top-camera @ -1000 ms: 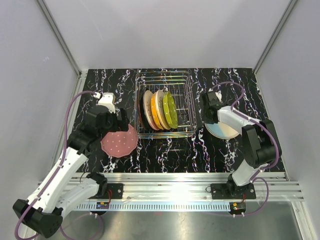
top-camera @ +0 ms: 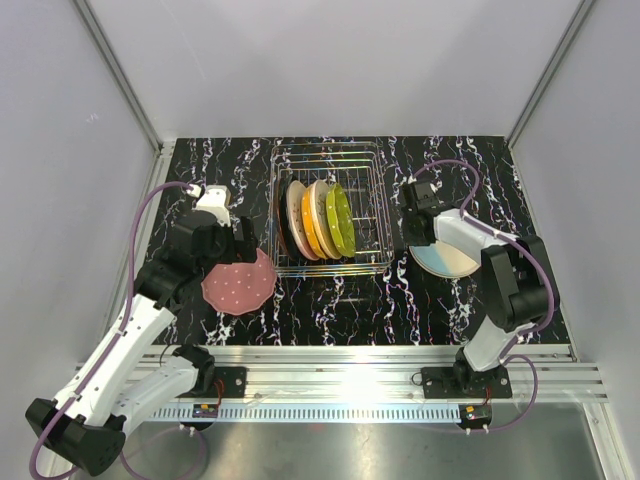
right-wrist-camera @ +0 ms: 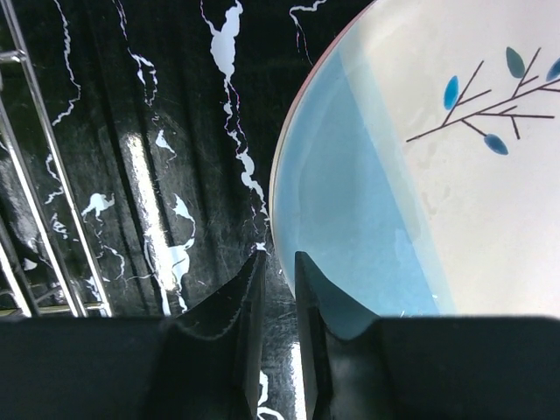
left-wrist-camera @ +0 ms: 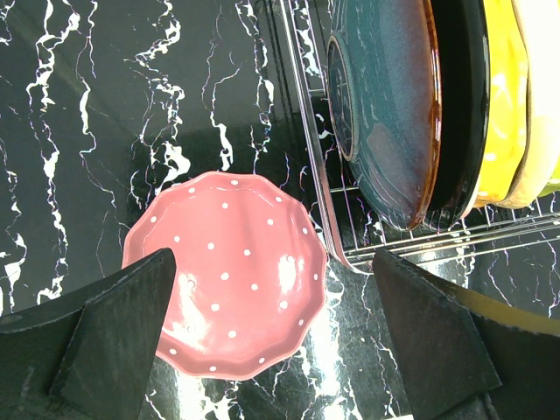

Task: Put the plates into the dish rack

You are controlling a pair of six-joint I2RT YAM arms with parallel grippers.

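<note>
Several plates stand upright in the wire rack (top-camera: 374, 160): dark, white, yellow (top-camera: 309, 222), cream and green (top-camera: 344, 220). A scalloped pink dotted plate (left-wrist-camera: 224, 262) lies flat left of the rack. Above it my left gripper (top-camera: 241, 237) is open and empty. A cream-and-blue plate (right-wrist-camera: 359, 192) with a leaf pattern lies flat right of the rack. My right gripper is part open over that plate's left rim, its fingers close together; whether the rim is between them is unclear.
The rack's back and right part holds no plates. Dark marble counter (top-camera: 340, 310) is bare in front of the rack and at the back corners. Walls bound the sides and back.
The right arm has shifted slightly left over the cream-and-blue plate. The left arm and the plates show no visible change.
</note>
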